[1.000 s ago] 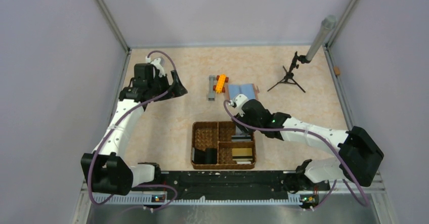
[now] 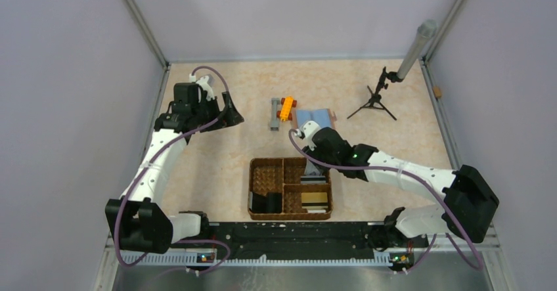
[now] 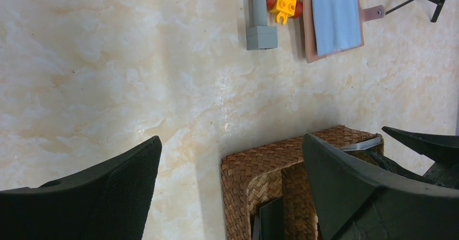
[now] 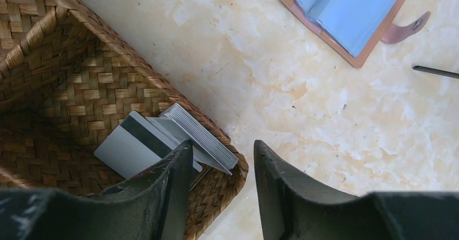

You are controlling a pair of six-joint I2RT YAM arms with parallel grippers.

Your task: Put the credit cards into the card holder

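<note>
In the right wrist view a grey card with a black stripe lies in a basket compartment. Against that compartment's outer wall leans a ridged silver stack; I cannot tell whether it is the card holder or more cards. My right gripper is open above this corner, one finger over the cards and the other outside the rim. Gold and pale cards lie in the front right compartment, black items in the front left. Off to the left, my left gripper stands open and empty over bare table.
The woven basket sits at the table's front edge. Behind it are a grey block piece, a yellow brick toy and a blue-lined folder. A black tripod stands back right. Left of the basket is clear.
My right gripper has shifted very slightly over the back right compartment, and more of the silver stack beneath it shows. The left arm and the basket have stayed still.
</note>
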